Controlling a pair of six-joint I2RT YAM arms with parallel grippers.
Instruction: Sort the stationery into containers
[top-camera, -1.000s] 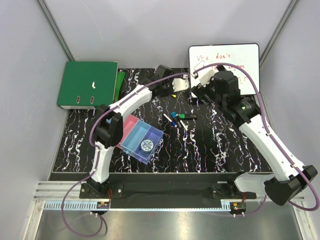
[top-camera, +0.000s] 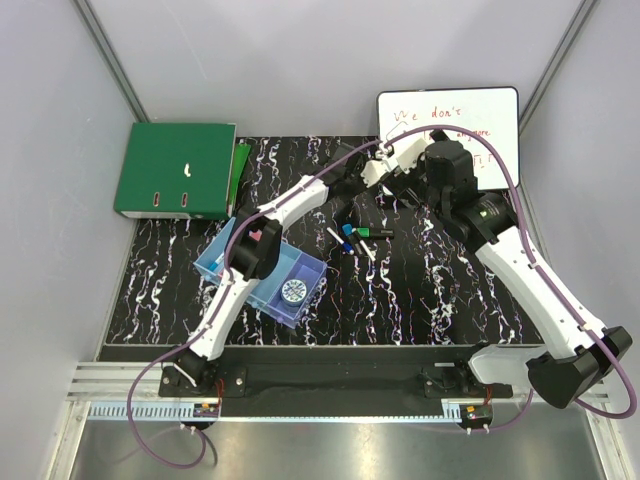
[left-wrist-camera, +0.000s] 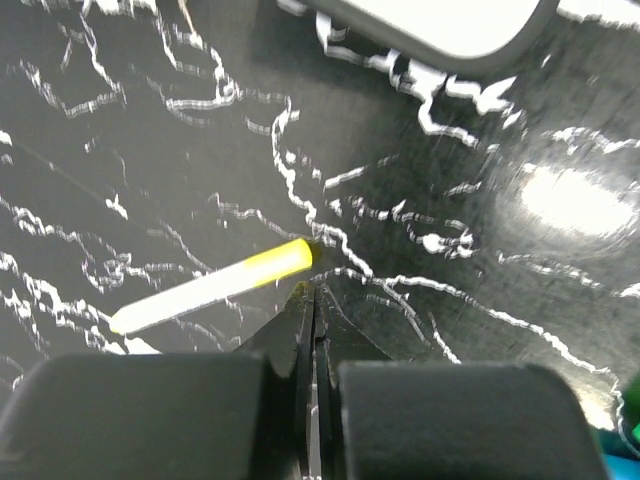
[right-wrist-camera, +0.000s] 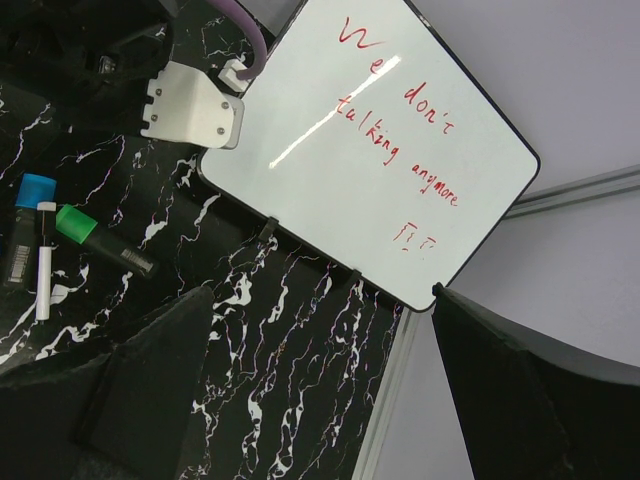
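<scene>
In the left wrist view a white marker with a yellow end (left-wrist-camera: 215, 285) lies on the dark marbled table, just ahead of my left gripper. That gripper is shut, with nothing visible between its fingertips. Seen from the top, the left arm hides this marker. A green-capped marker (top-camera: 375, 233), a blue-capped marker (right-wrist-camera: 22, 230), a white pen (right-wrist-camera: 44, 280) and a white pen with a blue end (top-camera: 338, 238) lie grouped mid-table. My right gripper stands open and empty. The divided box (top-camera: 318, 268) sits front left, holding a round tape roll (top-camera: 293, 291) in its purple section.
A green binder (top-camera: 175, 165) stands at the back left, a green item (top-camera: 239, 168) beside it. At the back right a whiteboard (top-camera: 440, 108) with red writing leans up, behind my right arm. The table's front right is clear.
My left arm has swung to the right and its gripper has come over the yellow-ended marker, which now is hidden from the top. The right arm and the other items have stayed put.
</scene>
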